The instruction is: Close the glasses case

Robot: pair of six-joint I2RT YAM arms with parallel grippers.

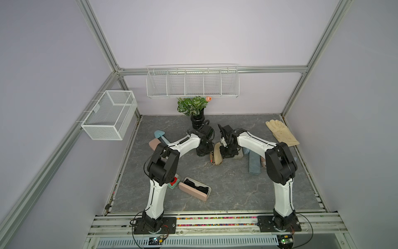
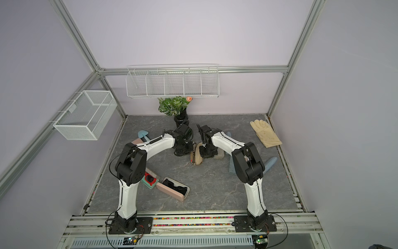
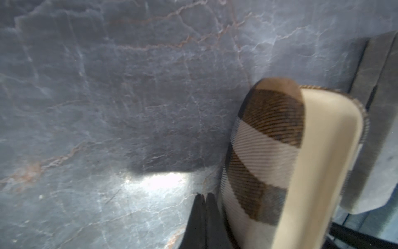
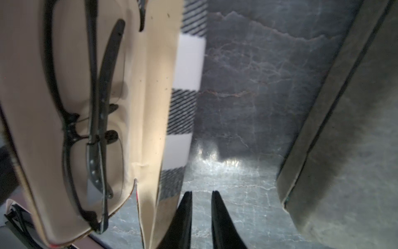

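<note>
A plaid, cream-lined glasses case [image 1: 216, 156] lies open mid-table between the arms, also seen in the top right view [image 2: 197, 156]. In the right wrist view, black glasses [image 4: 66, 124] rest in it, beside the upright plaid-edged lid [image 4: 178, 108]. My left gripper is shut, nothing visible between its fingers, beside the case's plaid outside. My right gripper is part open, close beside the plaid edge, nothing between its fingertips.
A grey case [image 4: 344, 145] lies right of the plaid one. A pink case [image 1: 192, 191] is at the front, a black vase [image 1: 197, 122] behind, blue cases [image 1: 254, 164] and gloves [image 1: 282, 132] at right. The front middle is mostly clear.
</note>
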